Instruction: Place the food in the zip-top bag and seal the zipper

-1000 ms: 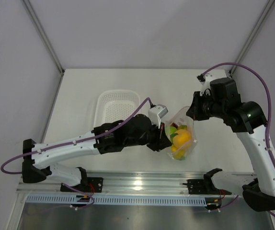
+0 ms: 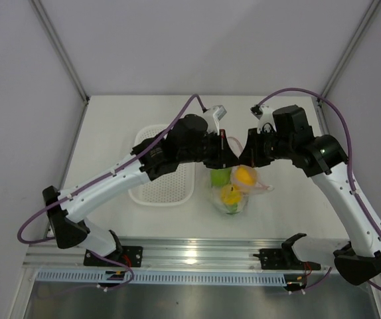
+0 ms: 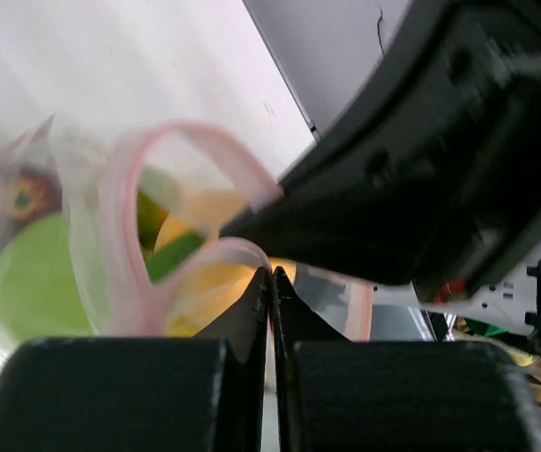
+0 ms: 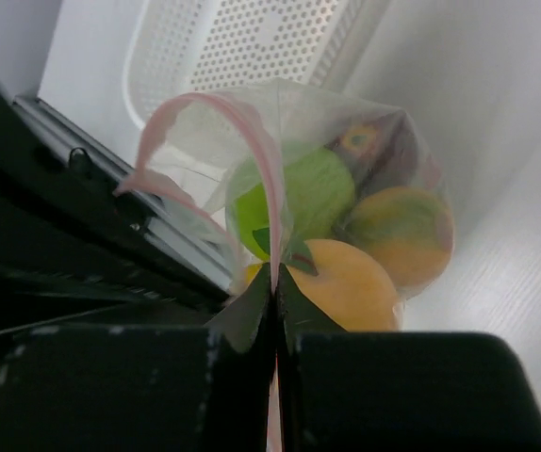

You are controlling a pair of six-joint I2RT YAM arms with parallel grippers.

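Observation:
The clear zip bag (image 2: 230,196) stands on the table, holding green, orange and yellow food; the green piece (image 4: 313,193) and orange piece (image 4: 346,282) show through it. Its pink zipper band (image 3: 120,226) curves across the top. My left gripper (image 2: 230,159) and right gripper (image 2: 247,159) meet over the bag's mouth, almost touching. In the left wrist view the left fingertips (image 3: 270,282) are shut on the pink band. In the right wrist view the right fingertips (image 4: 275,282) are shut, also on the band.
The white perforated basket (image 2: 160,189) sits empty left of the bag, partly under the left arm. The back of the table (image 2: 131,109) is clear.
My left gripper has risen from the near-left of the bag to its top, and my right gripper has moved left to meet it there.

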